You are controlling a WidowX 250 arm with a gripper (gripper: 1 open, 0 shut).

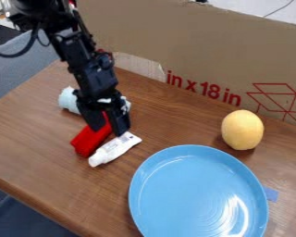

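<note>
My black gripper (107,116) hangs open over a small pile on the wooden table, at the left of the camera view. Beneath and beside it lie a red object (89,140) and a white tube (114,150), which lies just in front of the gripper, angled toward the lower left. A pale blue-white cylinder (67,100) lies behind the gripper, partly hidden by it. The fingertips are dark and hard to make out against the pile.
A blue plate (188,194) sits at the front right, a yellow potato-like object (242,130) behind it. A cardboard wall (213,46) closes the back. The table's front-left is clear, with its edge at the lower left.
</note>
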